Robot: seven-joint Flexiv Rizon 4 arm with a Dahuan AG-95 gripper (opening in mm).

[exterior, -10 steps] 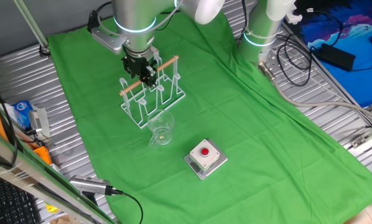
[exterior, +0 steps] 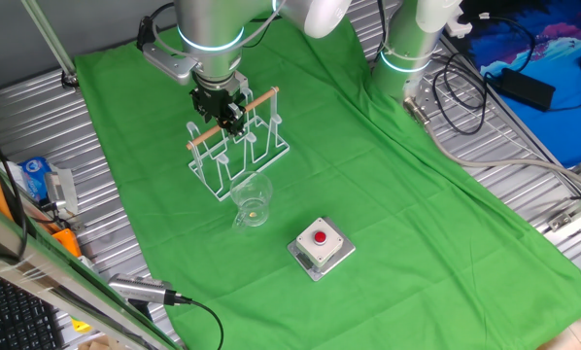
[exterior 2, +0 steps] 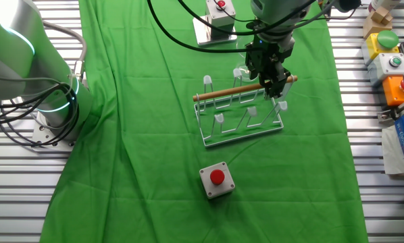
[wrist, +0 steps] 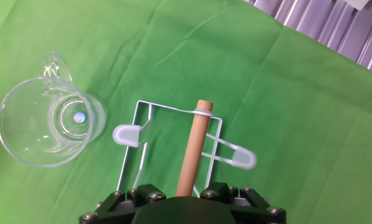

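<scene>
A white wire rack (exterior: 253,146) with a wooden bar (exterior: 261,100) along its top stands on the green cloth. My black gripper (exterior: 234,124) is over the bar, close to one end of it in exterior view 2. Looking from the wrist, the bar (wrist: 193,146) runs down between the fingers and passes out of sight beneath the gripper; whether they press on it is hidden. Beside the rack, a clear glass mug (exterior: 253,199) sits upright and apart from the gripper. Its open rim and handle (wrist: 58,65) show at the left of the wrist view.
A red push button on a grey box (exterior: 318,240) lies near the mug. Another red button box (exterior 2: 217,179) sits on the rack's other side. Boxes and colored buttons (exterior 2: 391,74) line the table's side. Much of the green cloth (exterior: 417,243) is bare.
</scene>
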